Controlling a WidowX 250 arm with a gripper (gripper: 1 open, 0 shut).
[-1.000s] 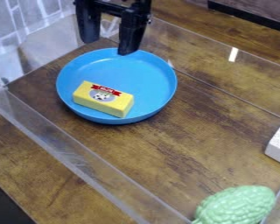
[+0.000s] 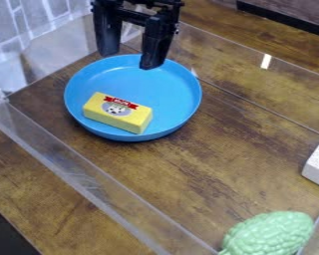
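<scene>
The black gripper [image 2: 132, 48] hangs at the top, over the back part of a blue plate [image 2: 175, 100], its two fingers spread apart with nothing visible between them. A yellow box with a red label [image 2: 119, 113] lies on the front left of the plate, below and in front of the gripper.
A green bumpy object [image 2: 266, 234] lies at the bottom right, and a white object [image 2: 318, 154] at the right edge. Clear plastic walls run along the left and front. Bare wooden surface fills the middle right.
The gripper has shifted slightly lower and a little to the right. The plate, box and other objects look unmoved.
</scene>
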